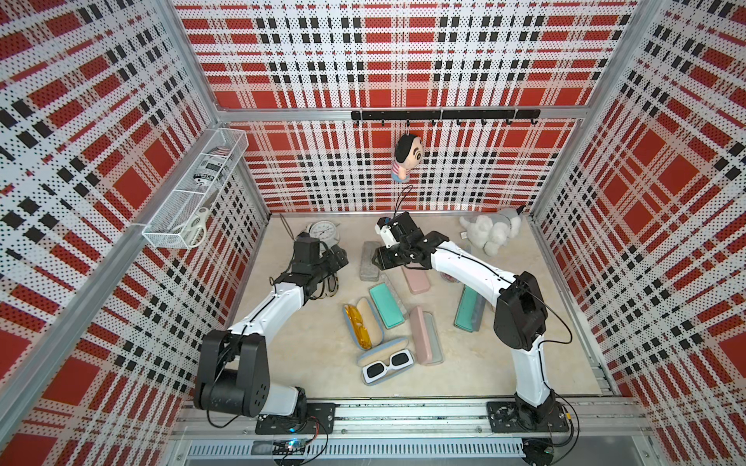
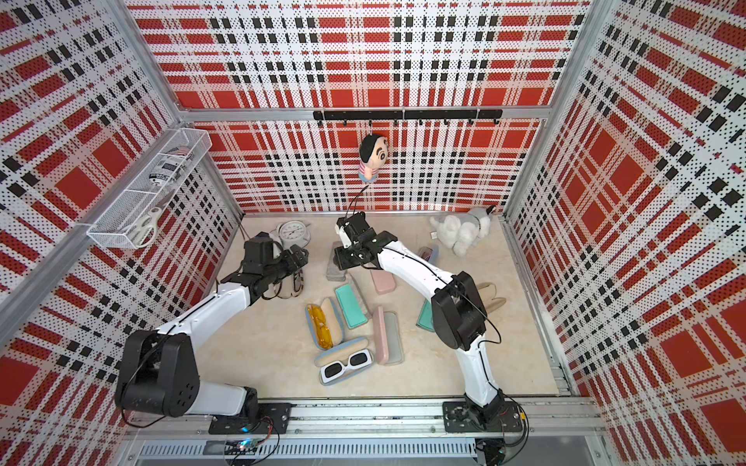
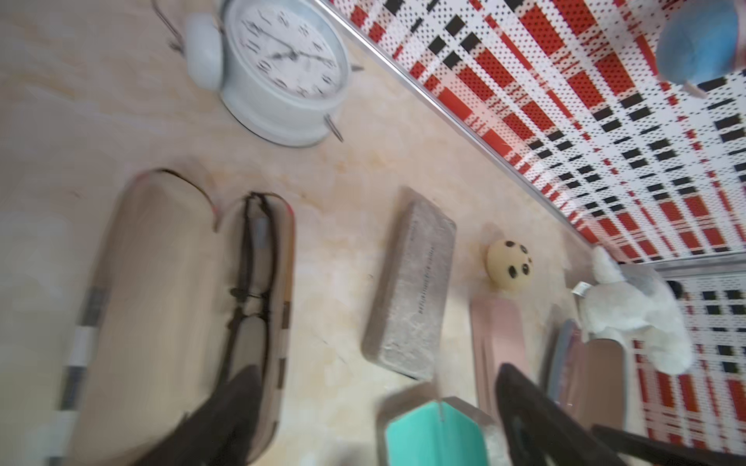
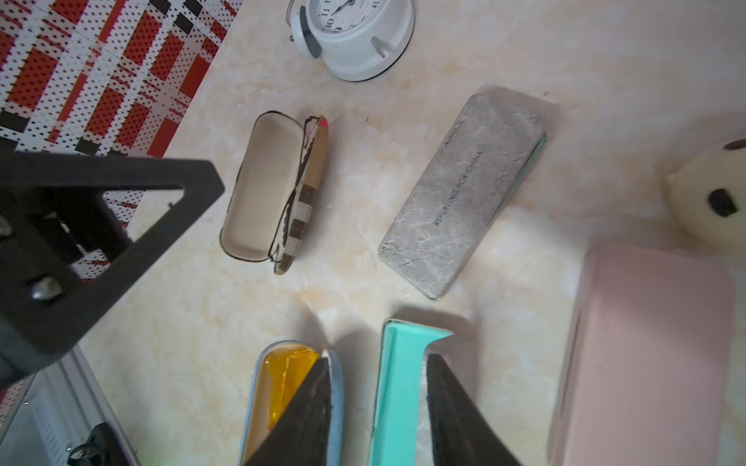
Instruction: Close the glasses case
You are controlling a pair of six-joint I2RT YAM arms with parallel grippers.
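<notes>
A grey glasses case [image 4: 466,194] lies on the table with its lid down, a thin teal strip showing along one long edge. In the left wrist view the same grey case [image 3: 412,287] also looks shut. My right gripper hovers near it, its fingers [image 4: 458,419] apart and empty. Off to the left of the case, above the table, is my left gripper; its blurred fingers [image 3: 221,415] are spread, holding nothing. An open plaid-edged case [image 3: 155,310] with dark-framed glasses [image 3: 252,287] sits beneath the left gripper.
Open cases nearby include a teal one [image 1: 386,304], one with orange glasses [image 1: 357,326] and one with white sunglasses [image 1: 388,366]. A clock [image 3: 283,62], pink case [image 4: 652,349] and plush toy [image 1: 493,231] also stand around. Bare table lies at the front left.
</notes>
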